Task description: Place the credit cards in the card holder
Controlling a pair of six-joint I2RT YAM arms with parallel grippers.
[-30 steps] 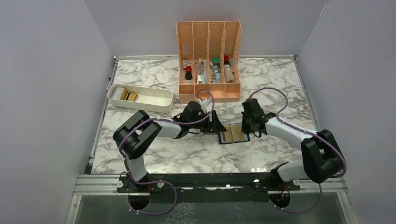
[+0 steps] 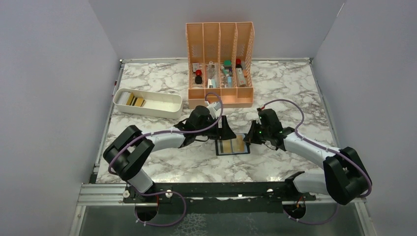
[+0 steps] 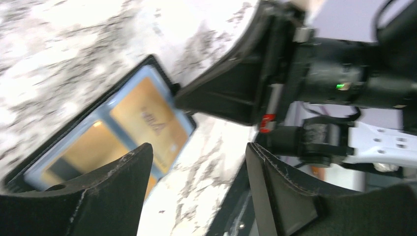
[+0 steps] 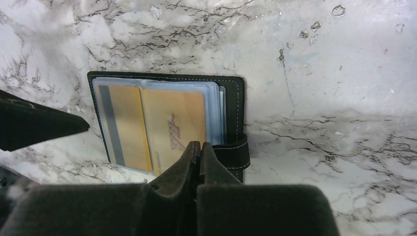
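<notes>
The black-edged card holder (image 4: pixel 239 105) lies open and flat on the marble table. Its clear sleeves show two gold cards: one with a dark stripe (image 4: pixel 129 125) and one with printed lettering (image 4: pixel 177 118). Over the holder's right part in the right wrist view, by its strap (image 4: pixel 235 155), my right gripper is shut, with nothing visible between its fingers. My left gripper stands open above the left side of the holder, its gap empty. More gold cards (image 2: pixel 135 100) lie in the left end of the white tray (image 2: pixel 162 111).
An orange organiser (image 2: pixel 221 104) with several small items stands at the back centre. The white tray is at the back left. Marble to the right and in front of the holder is free; both arms reach in close to each other.
The card holder has slid to the left across the table, and my right gripper has moved left with it.
</notes>
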